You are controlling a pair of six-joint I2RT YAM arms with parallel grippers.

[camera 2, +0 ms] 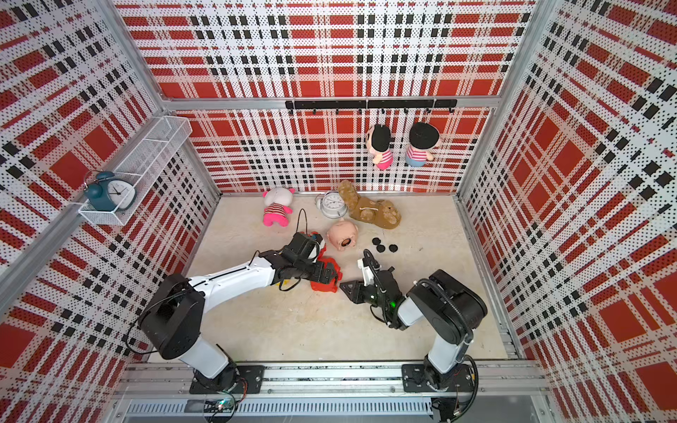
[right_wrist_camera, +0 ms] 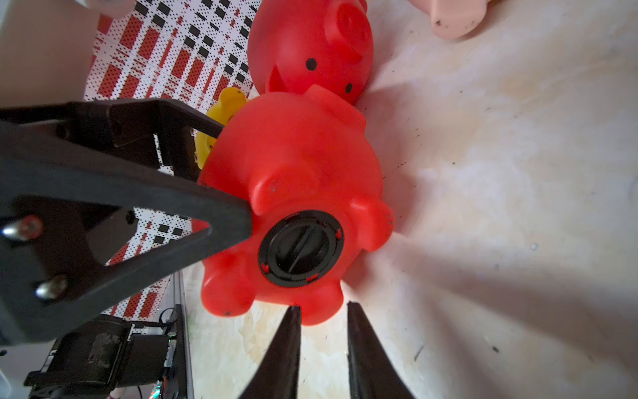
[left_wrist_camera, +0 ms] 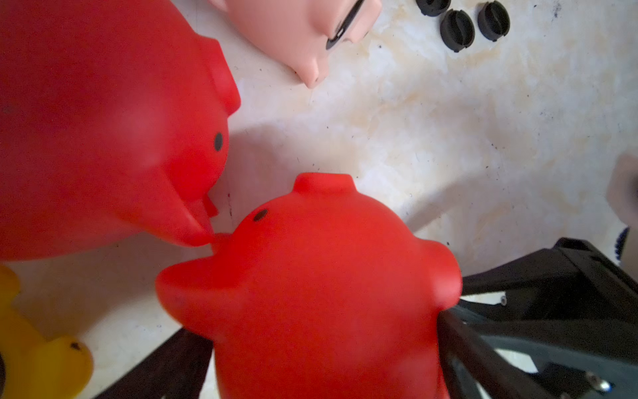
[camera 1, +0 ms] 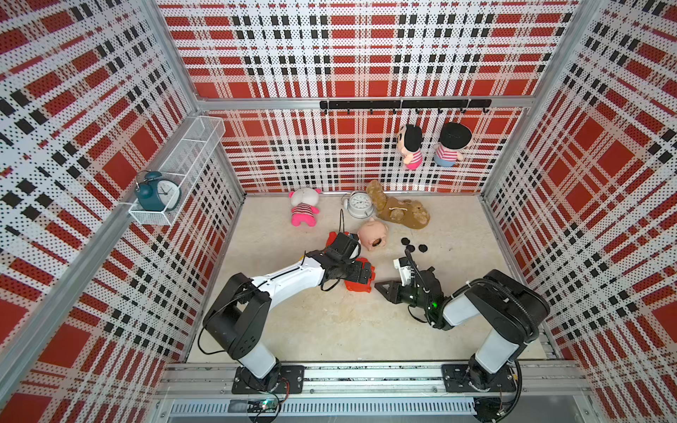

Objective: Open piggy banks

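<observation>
A red piggy bank (left_wrist_camera: 325, 279) sits between my left gripper's fingers in the left wrist view; the left gripper (camera 1: 358, 271) is open around it. Its underside, with a black plug (right_wrist_camera: 300, 247), faces right, toward my right gripper, whose fingertips hang just below the plug, part open with a narrow gap and nothing between them. A second red piggy bank (left_wrist_camera: 113, 113) lies beside it. A pink piggy bank (camera 1: 372, 229) lies behind, and three loose black plugs (left_wrist_camera: 456, 30) lie to the right of it.
A yellow object (left_wrist_camera: 46, 359) lies by the red banks. A pink plush (camera 1: 304, 215), a silver clock (camera 1: 359, 201) and a brown plush (camera 1: 402, 211) line the back. Bare table surrounds the front and right.
</observation>
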